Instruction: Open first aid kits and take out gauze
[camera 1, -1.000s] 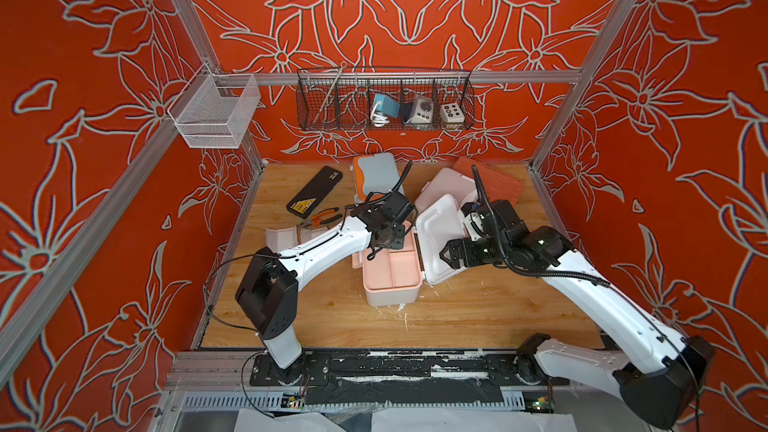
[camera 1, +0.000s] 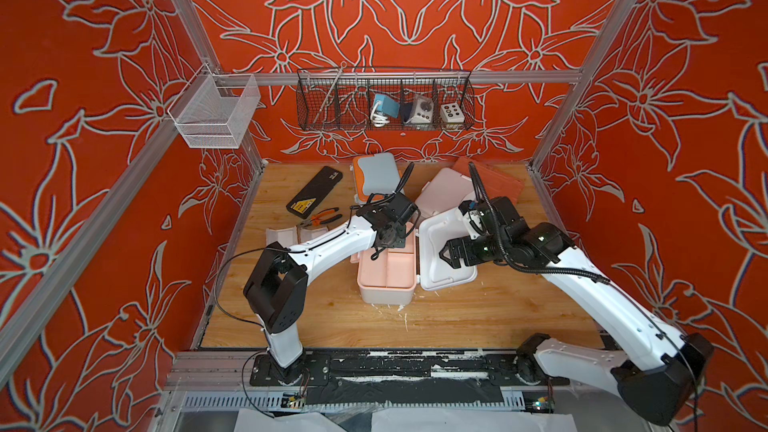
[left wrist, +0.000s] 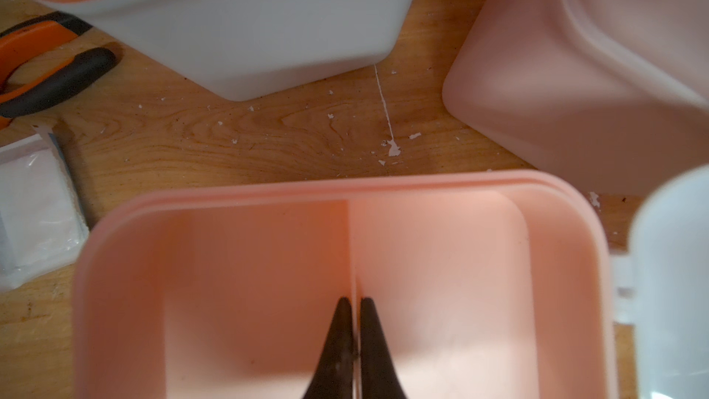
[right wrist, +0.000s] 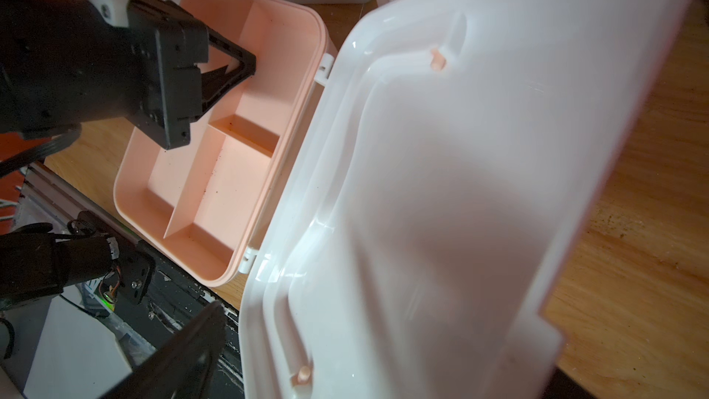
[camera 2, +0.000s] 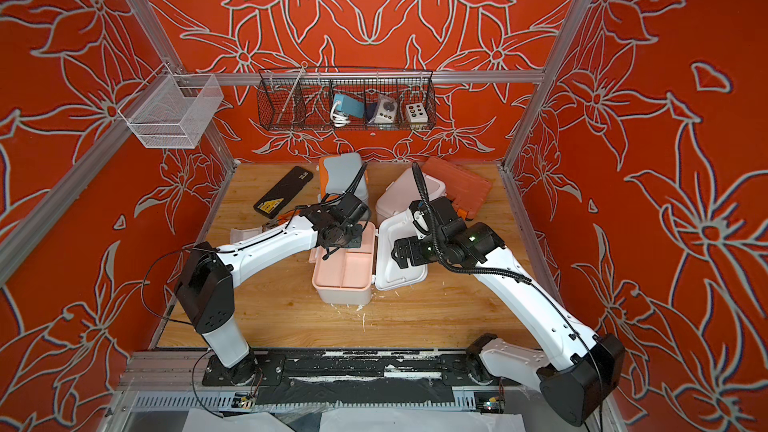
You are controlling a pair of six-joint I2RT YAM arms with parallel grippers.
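The pink first aid kit (camera 1: 385,293) lies open at the table's middle, its compartments looking empty where they show. Its white lid (right wrist: 472,177) is folded out to the right. My left gripper is shut low inside the box, in line with the thin divider (left wrist: 349,244); the divider is not pinched. My right gripper (camera 1: 450,254) stands open over the lid, a dark finger (right wrist: 188,347) at the lower left of its wrist view. A white gauze packet (left wrist: 33,210) lies left of the box; another pale packet (camera 1: 281,237) is farther left.
Behind the box stand a grey-orange case (camera 1: 376,173), a closed pink box (camera 1: 442,192) and a red case (camera 1: 496,181). Orange-black pliers (camera 1: 321,217) and a long black box (camera 1: 315,191) lie at the left rear. The front table area is free.
The lid has swung farther open, to the right and flatter. The box has shifted slightly left, while my left gripper has moved slightly right. Its fingers closed at the thin divider inside the box but did not get hold of it. My right arm has hardly moved.
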